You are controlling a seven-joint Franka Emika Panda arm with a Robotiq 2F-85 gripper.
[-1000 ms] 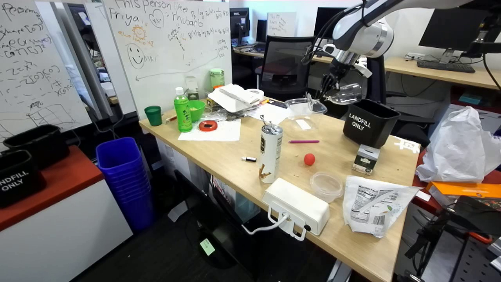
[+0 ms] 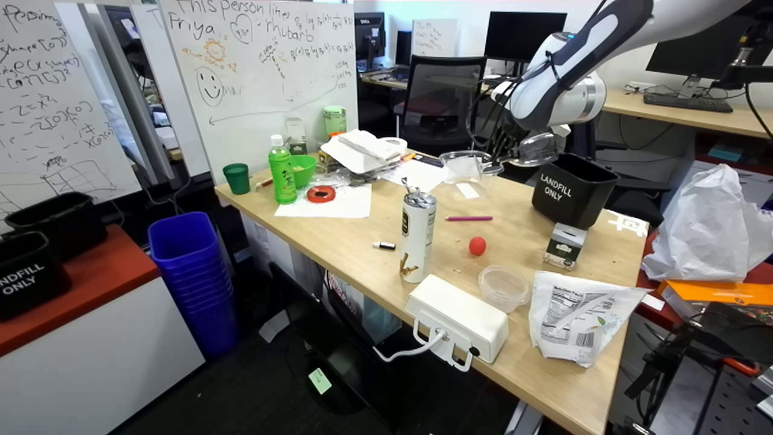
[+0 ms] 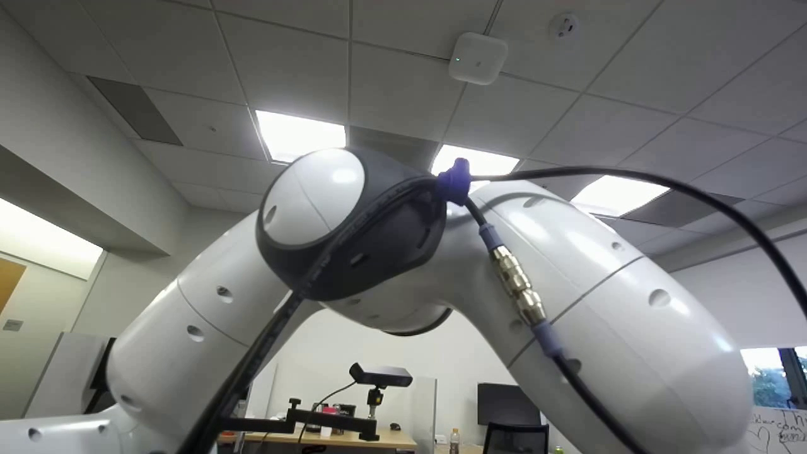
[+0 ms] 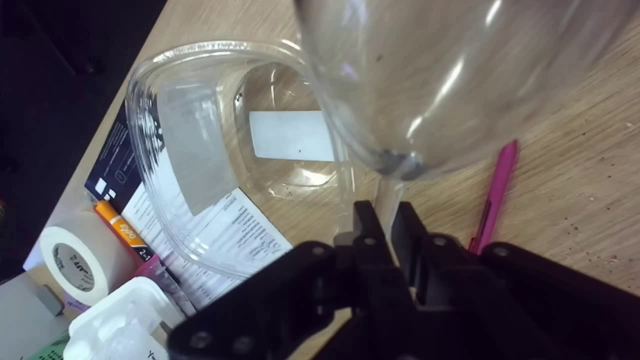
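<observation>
A clear stemmed glass [image 4: 462,84] is held by its stem, and my gripper is shut on it. In the wrist view its bowl spreads above the fingertips. From the first exterior view, the glass [image 2: 538,150] hangs tipped on its side over the far part of the table, beside the black bin. My gripper [image 2: 500,153] is small and dark there, partly lost among cables. A clear plastic container [image 4: 240,54] sits on the table just left of the glass in the wrist view; a white label shows at its base. The second exterior view shows mostly arm links, with the ceiling and a far desk behind.
A black landfill bin [image 2: 572,192] stands right of the glass, with a small box [image 2: 565,246] in front. A pink pen [image 4: 498,192] lies nearby. Towards the front are a red ball [image 2: 477,246], a tall can [image 2: 418,235] and a white pouch [image 2: 580,319].
The arm's wrist has dropped and tilted, lying lower over the far table edge. The glass stays in my gripper near the same spot, its bowl slightly lower. The bin has stayed where it was.
</observation>
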